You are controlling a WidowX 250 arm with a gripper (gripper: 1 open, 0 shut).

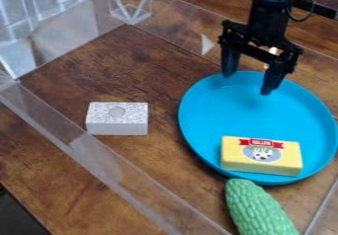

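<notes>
My black gripper (pixel 251 69) hangs over the back of a blue plate (pixel 244 111), its two fingers apart and nothing visible between them. A yellow box with a red label (pixel 260 154) rests on the front of the plate. A white speckled block (pixel 117 117) lies on the wooden table left of the plate. A green corn-cob-shaped item (pixel 258 209) lies in front of the plate.
Clear plastic walls (pixel 79 165) border the work area. The wooden table (pixel 93 66) is free at the back left. A white curtain-like surface (pixel 46 12) is at the top left.
</notes>
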